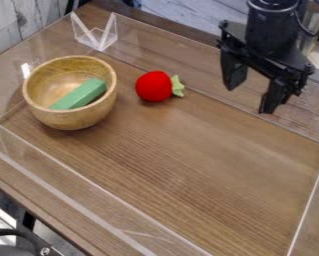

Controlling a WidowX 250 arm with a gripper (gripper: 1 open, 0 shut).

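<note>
A black robot arm comes down from the top right, its gripper [262,78] hanging over the right part of the wooden table; whether the fingers are open or shut is unclear. To its left lies a red round object [154,87] with a small green part at its right. Further left, a yellow bowl [98,112] holds a green oblong object [78,93].
A clear, V-shaped plastic piece [92,32] stands at the back left. The front and middle of the table [189,190] are bare. A dark cable or fixture lies beyond the table's edge at the bottom left.
</note>
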